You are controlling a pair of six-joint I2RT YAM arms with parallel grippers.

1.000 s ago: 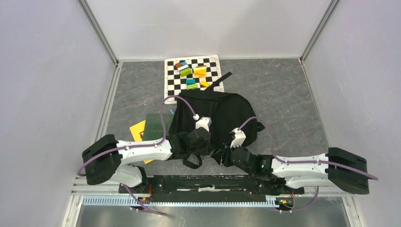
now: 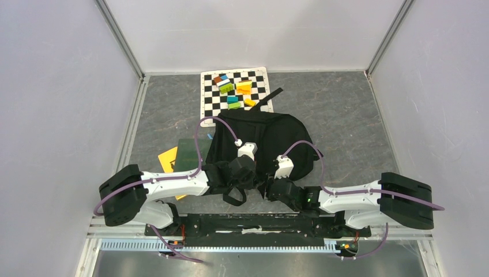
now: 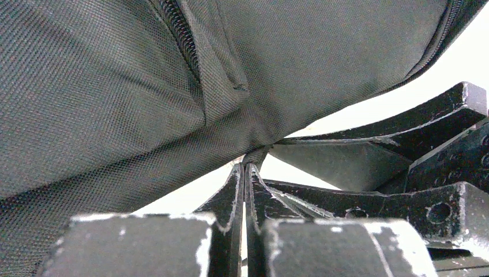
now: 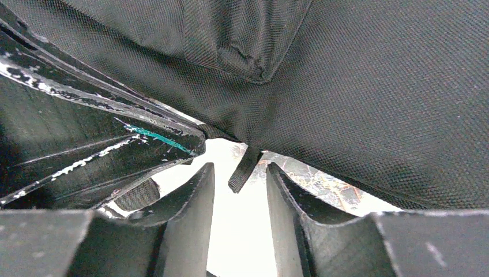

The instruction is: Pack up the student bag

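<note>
The black bag (image 2: 286,138) lies in the middle, its fabric and a zipper filling much of both wrist views. My left gripper is shut at the bag's near edge, around a dark tab or strap end that is hard to make out. My right gripper is part open just below that edge, with a short dark strap tab (image 4: 245,170) hanging in the gap between its fingertips as seen in the right wrist view. The two grippers are close together in the top view.
A checkerboard (image 2: 207,98) with coloured blocks lies behind the bag. A green board (image 2: 187,153) and a yellow item (image 2: 166,158) lie at the left, partly under the left arm. The floor to the right is clear.
My right gripper has moved left and slightly up in the top view, closer to the left one. The left arm has stayed still.
</note>
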